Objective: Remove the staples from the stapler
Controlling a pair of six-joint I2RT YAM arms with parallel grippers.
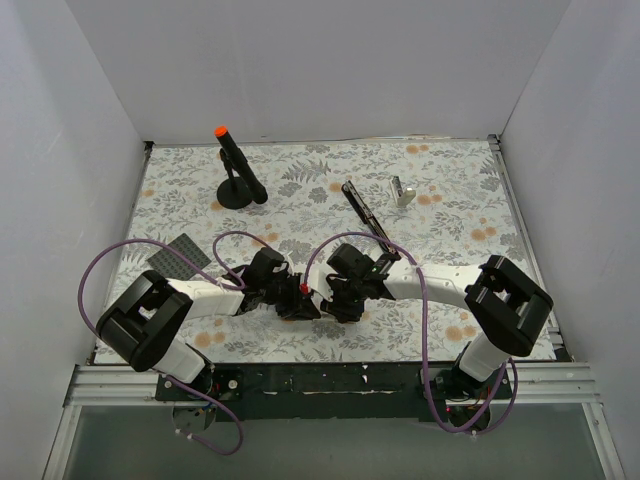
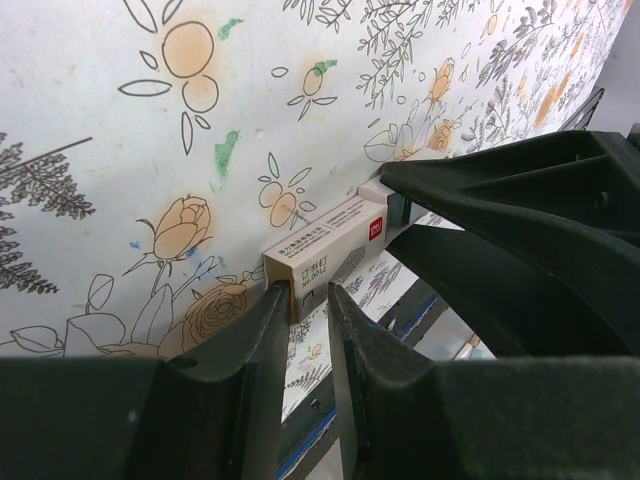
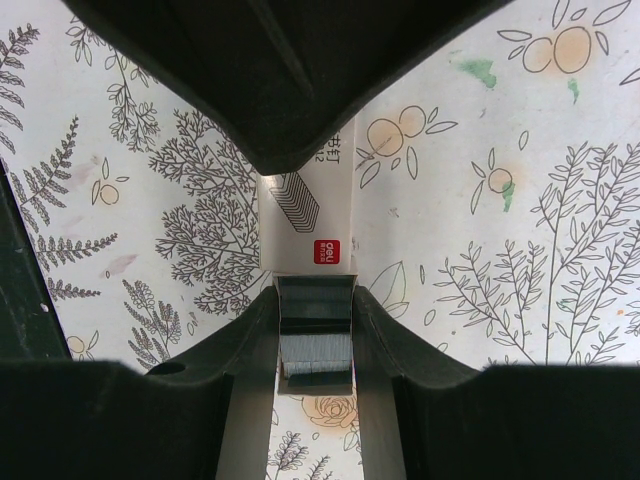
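Observation:
In the left wrist view a white staple box [image 2: 335, 250] with red logo is held up off the patterned mat between the grippers, my left gripper at its near end, fingers close around that end. In the right wrist view my right gripper is shut on a dark sleeve [image 3: 315, 300] with a strip of silver staples [image 3: 315, 352], at the end of the printed box [image 3: 305, 225]. A dark finger of the other gripper covers the box's upper part. In the top view both grippers meet low at centre.
A long black stapler part [image 1: 365, 212] lies diagonally behind the right arm. A small pale object [image 1: 402, 192] sits back right. A black stand with orange-topped cylinder [image 1: 240, 165] is back left, a dark grid pad [image 1: 178, 254] at left.

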